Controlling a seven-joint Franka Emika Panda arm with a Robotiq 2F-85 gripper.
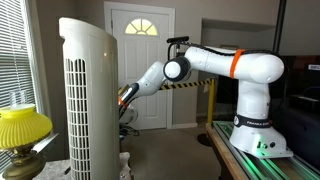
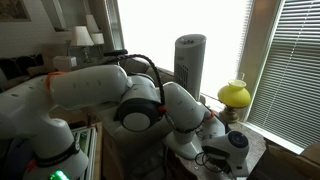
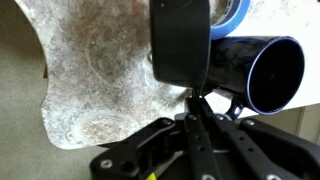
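Observation:
In the wrist view my gripper reaches up from the bottom edge, its fingers close together. A long black object stretches from the top edge down to the fingertips, and its narrow lower end appears to be between them. Right beside it lies a dark blue mug, its opening facing the lower right and its handle near the fingers. Part of a blue-rimmed round item shows behind the black object. In exterior view 2 the gripper is low over the table, its fingertips hard to make out; the tower hides it in exterior view 1.
A tall pale tower stands close to the arm. A yellow lamp is by the window. The mottled tabletop is bare on the left of the wrist view, with its edge near the gripper.

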